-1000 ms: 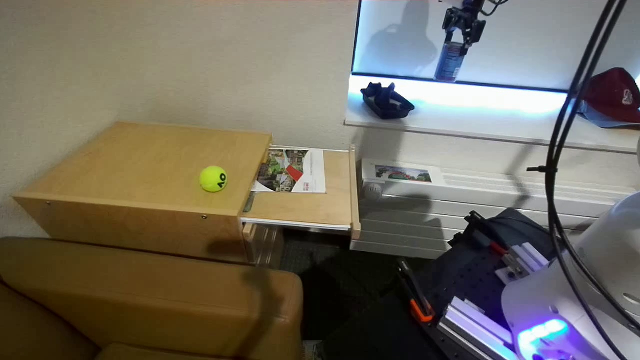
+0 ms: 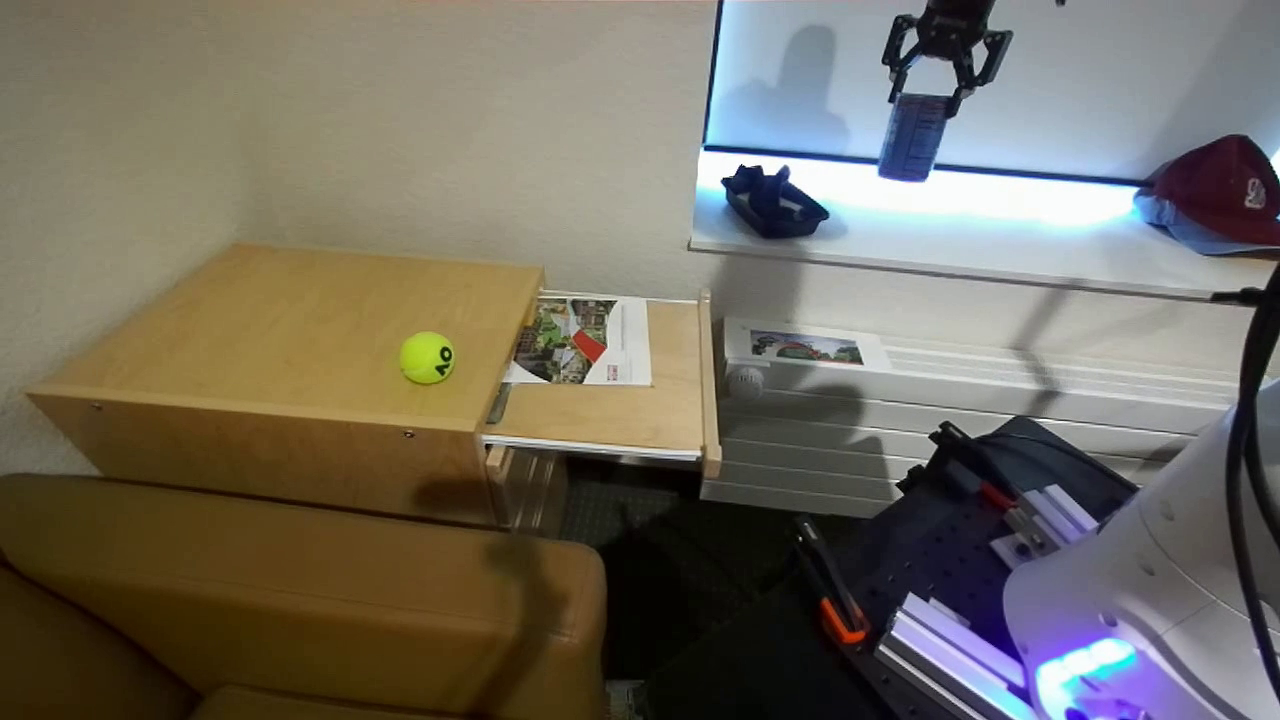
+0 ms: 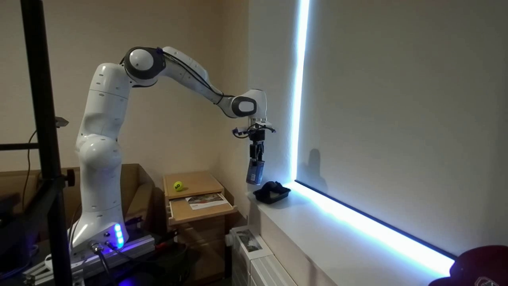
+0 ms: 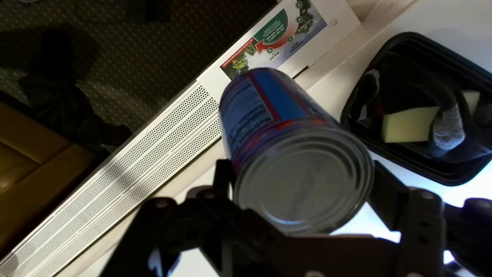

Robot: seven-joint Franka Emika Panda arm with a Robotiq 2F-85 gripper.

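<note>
A blue and red can (image 4: 272,108) with a bare metal end facing the wrist camera is clasped between the two black fingers of my gripper. In exterior view 1 the gripper (image 2: 930,96) holds the can (image 2: 914,138) in the air in front of the bright window blind, tilted a little. From exterior view 2, the can (image 3: 255,172) hangs above the corner of the white windowsill (image 3: 328,228), clear of it. Close by on the sill lies a black tray (image 3: 272,193); the wrist view shows dark cloth (image 4: 415,80) and a pale yellow block (image 4: 409,125) inside it.
A wooden cabinet (image 2: 300,300) carries a yellow-green ball (image 2: 427,358). Its drawer (image 2: 600,420) stands pulled out with a magazine (image 2: 606,342) in it. At the sill's right end rests a red cap (image 2: 1224,192). Below the sill runs a white radiator (image 2: 1020,378).
The gripper and can have shifted slightly right and down in exterior view 1, and the can has turned. The arm's cables have swung right. Tray, ball and drawer stay put.
</note>
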